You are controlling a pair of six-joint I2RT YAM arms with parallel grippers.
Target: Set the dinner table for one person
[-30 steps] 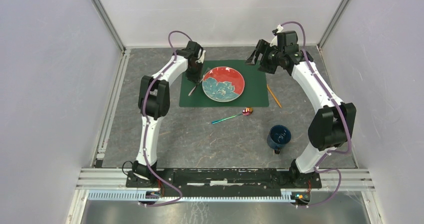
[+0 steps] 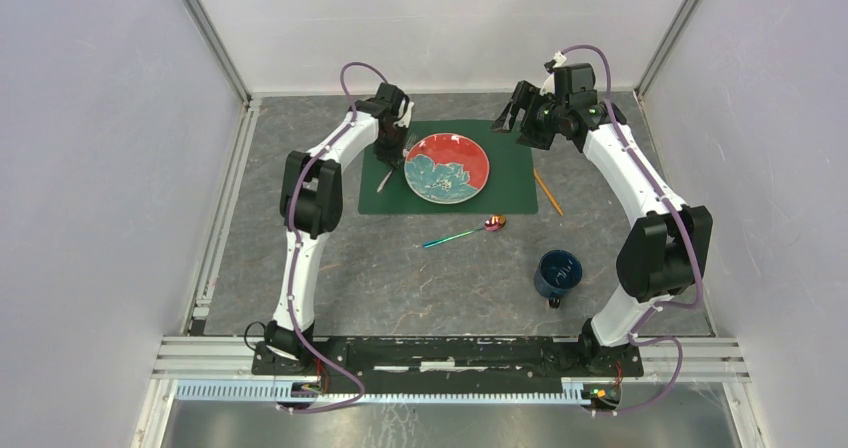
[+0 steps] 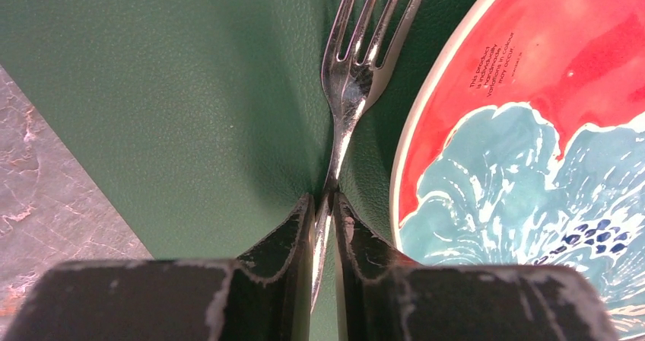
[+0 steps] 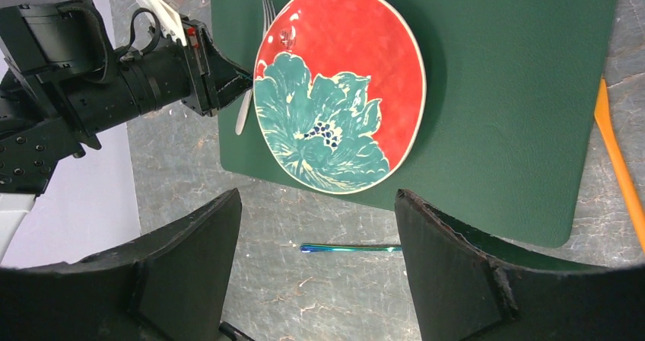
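Note:
A silver fork [image 3: 346,101] lies on the left part of the green placemat [image 2: 515,173], left of the red and teal plate [image 2: 447,168]. My left gripper has its fingertips close on both sides of the fork's handle; whether they pinch it is not clear. In the right wrist view the left arm hides the fork's middle. My right gripper [image 2: 513,123] is open and empty above the mat's back right corner. A spoon [image 2: 463,237] with a blue-green handle lies in front of the mat.
A dark blue mug [image 2: 557,273] stands at the front right. Beside the mat's right edge lies an orange utensil [image 2: 547,191]. Bare table [image 2: 380,278] extends in front of the mat, left of the mug.
The fork has turned slightly, its tines showing more plainly beside the plate. My left gripper has shifted a little to the right. The right arm, plate and spoon are unmoved.

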